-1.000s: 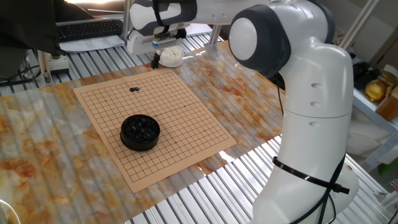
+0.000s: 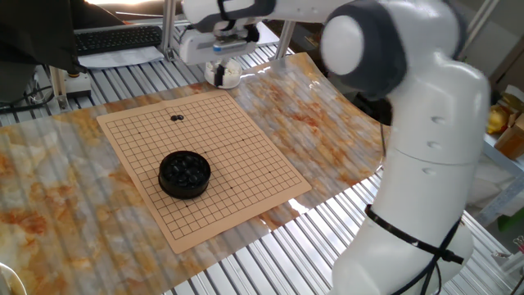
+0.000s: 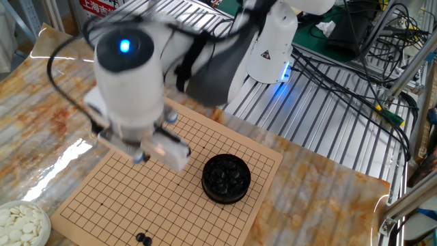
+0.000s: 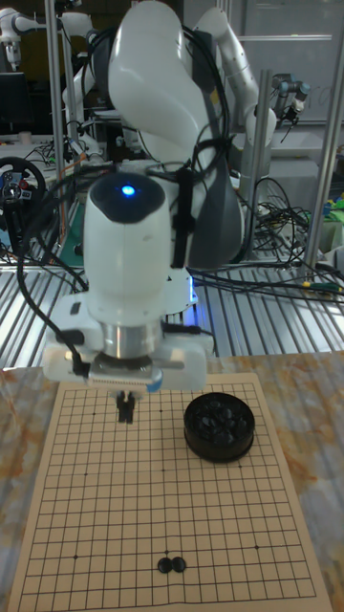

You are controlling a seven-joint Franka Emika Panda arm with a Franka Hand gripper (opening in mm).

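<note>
The wooden go board point(image 2: 225, 164) lies flat on the marbled sheet. A round black bowl point(image 4: 219, 426) filled with black stones sits on it, near the robot's side. Two black stones point(image 4: 171, 564) lie side by side near the edge opposite the robot. My gripper point(image 4: 125, 418) hangs in the air with its black fingers drawn together, and nothing shows between them. From exterior view 1 it appears in front of the white bowl point(image 2: 231, 74). Exterior view 2 hides the fingertips behind the hand. White stones point(image 3: 20, 224) fill that bowl, which stands off the board.
Marbled sheet point(image 2: 74, 197) surrounds the board, with clear room on several sides. Slatted metal table point(image 2: 270, 260) shows beyond it. A keyboard point(image 2: 119, 39) lies at the back, and cables point(image 3: 369, 102) run near the robot's base.
The arm has swung, carrying the gripper slightly to the right and up in exterior view 1. The bowls, the board and the two black stones have stayed put.
</note>
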